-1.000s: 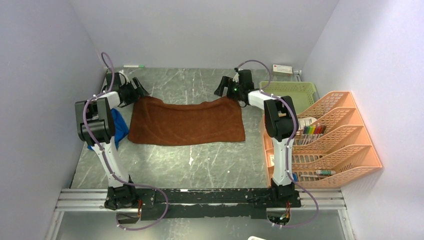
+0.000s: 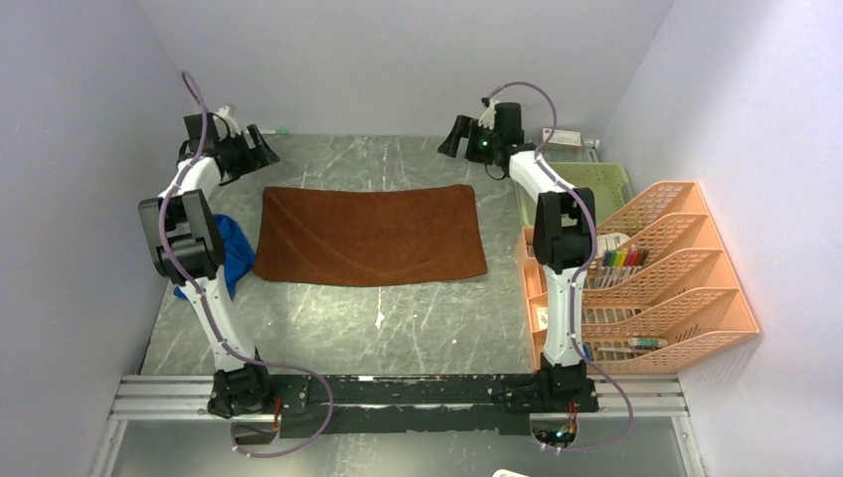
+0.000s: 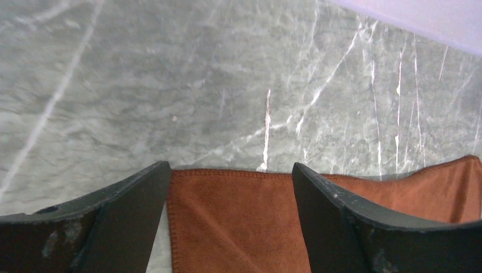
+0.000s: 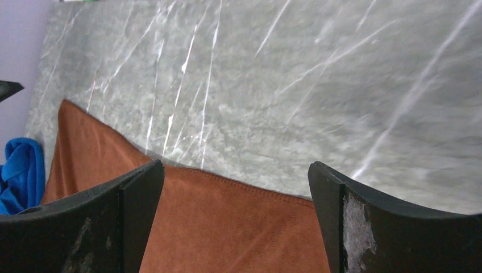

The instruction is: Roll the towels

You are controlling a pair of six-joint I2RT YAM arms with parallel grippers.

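A brown towel (image 2: 373,238) lies spread out on the grey table, wider than it is deep, with a few soft creases. Beyond its far left corner, my left gripper (image 2: 260,145) hovers part open. In the left wrist view that towel corner (image 3: 239,193) shows between the fingers, not gripped. My right gripper (image 2: 457,139) is wide open past the far right corner, its fingers (image 4: 352,222) apart with the towel's edge below. A crumpled blue towel (image 2: 234,256) sits at the left, partly hidden under the left arm.
An orange rack (image 2: 686,263) with pens stands on the right. Behind it is a green basket (image 2: 594,181). A white box (image 2: 563,137) lies at the back right. Bare table (image 2: 398,338) is free in front of the brown towel.
Both grippers have moved back, away from the brown towel's far corners. Its far edge, bunched and sagging a second ago, now lies flatter and straighter.
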